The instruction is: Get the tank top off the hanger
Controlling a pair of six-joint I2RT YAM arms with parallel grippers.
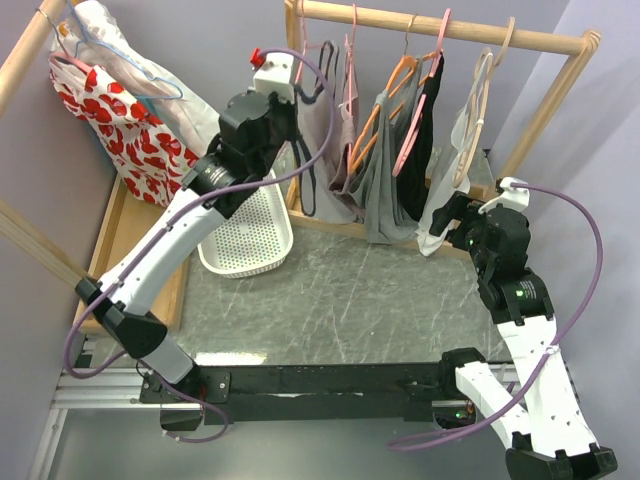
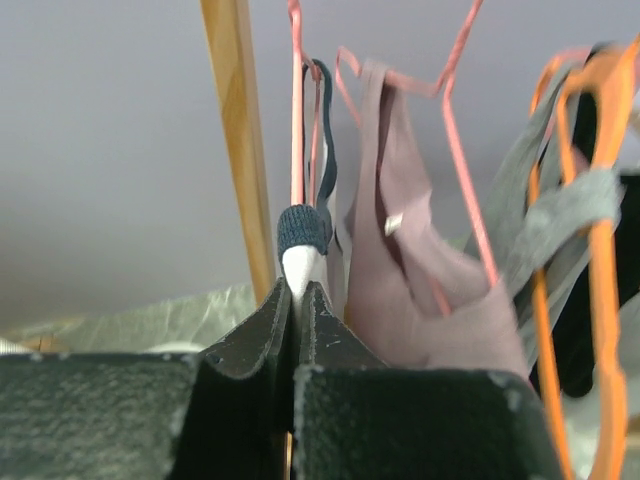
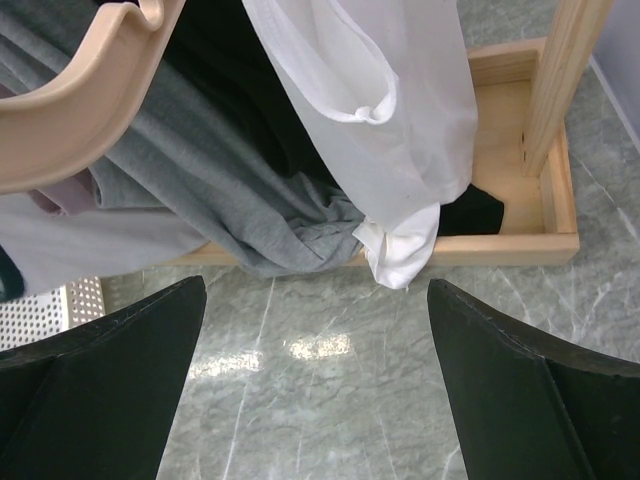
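A light grey tank top with dark trim (image 1: 319, 185) hangs from the leftmost pink hanger on the rack. My left gripper is shut on this top's strap (image 2: 302, 230), pinching it at the near end of the pink hanger (image 2: 297, 130). The strap still wraps that hanger end in the left wrist view. Over by the rack's right side, my right gripper stands open, its fingers (image 3: 120, 370) wide apart with nothing between them. A white garment (image 3: 400, 130) hangs just beyond it, apart from the fingers.
Beside the tank top hang a mauve garment (image 2: 430, 260) on pink and a grey one on an orange hanger (image 2: 600, 200). A white basket (image 1: 245, 240) sits below my left arm. The grey floor (image 1: 350, 310) in front is clear.
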